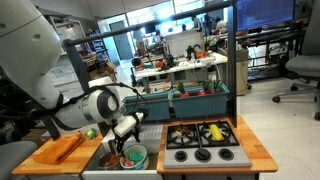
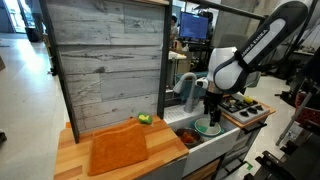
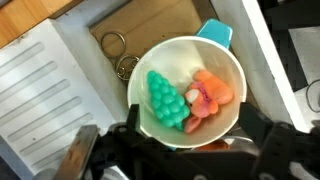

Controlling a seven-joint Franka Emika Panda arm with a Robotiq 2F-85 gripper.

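Note:
In the wrist view a white bowl with a teal handle holds green grapes and an orange-pink toy. My gripper is open above the bowl's near side, its dark fingers spread wide with no object visible between them. In exterior view 1 the gripper points down over the bowl in the sink area. Exterior view 2 has the bowl just below the gripper.
A stove with a yellow item lies right of the sink. An orange cloth covers part of the left counter, near a green-yellow item. Metal rings lie beside the bowl. A blue rack stands behind.

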